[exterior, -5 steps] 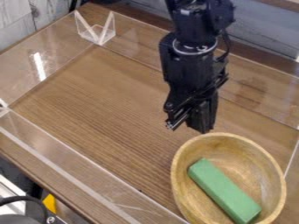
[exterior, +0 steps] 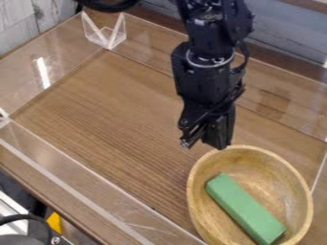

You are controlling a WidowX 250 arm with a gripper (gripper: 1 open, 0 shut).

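Note:
My black gripper (exterior: 205, 137) points down over the wooden table, just above and behind the upper edge of a round tan bowl (exterior: 205, 170) at the lower right. It looks shut, with nothing visible held in its fingers. A green rectangular block (exterior: 244, 208) lies inside the bowl.
A clear angular plastic item (exterior: 105, 31) stands at the back left. The middle and left of the table (exterior: 102, 124) are bare. A raised edge runs along the back, and black and yellow items sit beyond the near left edge.
Over the last second my gripper has shifted slightly left. The bowl and green block have not moved.

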